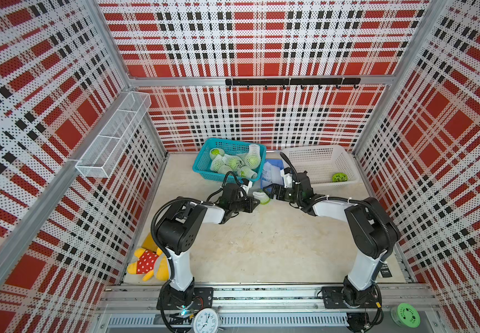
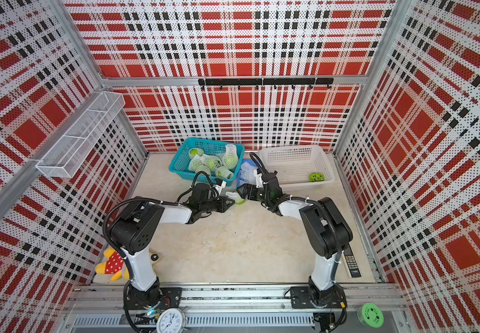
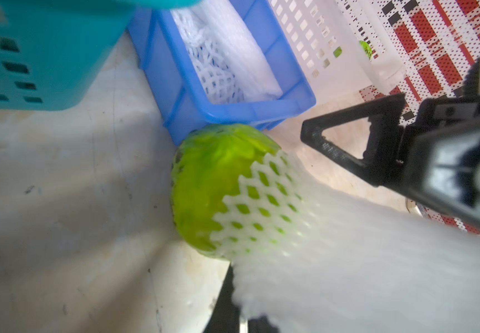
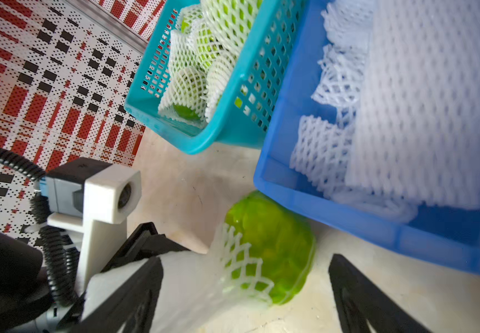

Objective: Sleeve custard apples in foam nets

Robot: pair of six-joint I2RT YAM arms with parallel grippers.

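A green custard apple (image 3: 217, 183) sits on the table against the blue bin, one side covered by a white foam net (image 3: 328, 244) and the other bare. The net's long loose end runs back to my left gripper (image 1: 255, 203), which is shut on it; the net hides its fingertips in the left wrist view. My right gripper stands open, its fingers (image 4: 356, 294) on either side of the apple without visibly closing on it. In the right wrist view, the net (image 4: 195, 283) crosses in front of the left gripper's black finger.
More foam nets (image 4: 423, 100) lie in the blue bin (image 4: 328, 208). Netted apples fill much of the teal basket (image 1: 209, 176) at the back left. One bare apple (image 1: 339, 177) remains in the white basket (image 1: 306, 155) at right. The front table is clear; a yellow toy (image 1: 148, 263) lies front left.
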